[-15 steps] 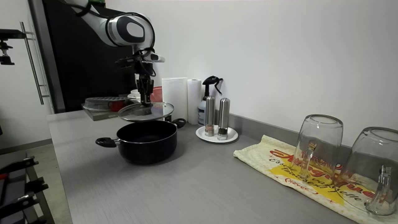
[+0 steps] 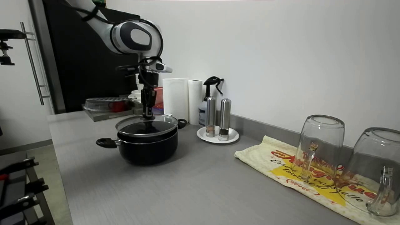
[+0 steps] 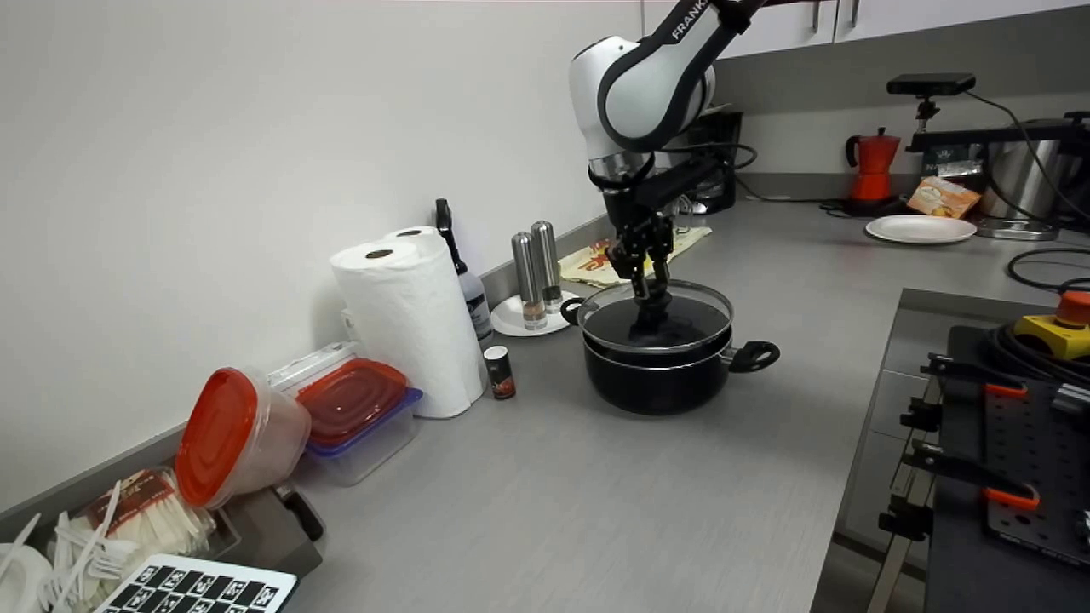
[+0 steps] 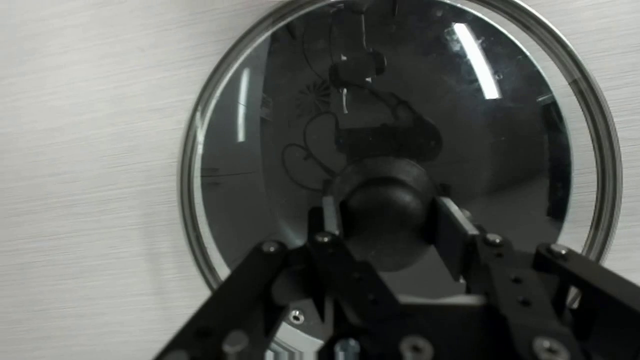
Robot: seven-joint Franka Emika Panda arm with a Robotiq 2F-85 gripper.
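My gripper is shut on the round black knob (image 4: 390, 234) of a glass lid. Rimmed in metal, the lid (image 2: 129, 128) hangs level just over the black pot (image 2: 148, 152). A narrow dark gap shows between lid rim and pot rim in exterior view 1. From the other side, the lid (image 3: 705, 317) also looks slightly above the pot (image 3: 654, 383), roughly centred on it. The pot stands upright on the counter, with a black handle on each side. In the wrist view the lid covers nearly all of the pot.
Two steel grinders (image 2: 225, 116) stand on a white plate (image 2: 234, 137) by the wall. Paper towel rolls (image 3: 409, 317) and a small spice jar (image 3: 498, 372) are near the pot. Glass mugs (image 2: 318, 146) rest on a cloth to the right. The front counter is clear.
My gripper has come down and a little to the right, carrying the lid. The pot's opening, exposed before, now has the lid close above it. The pot has stayed put.
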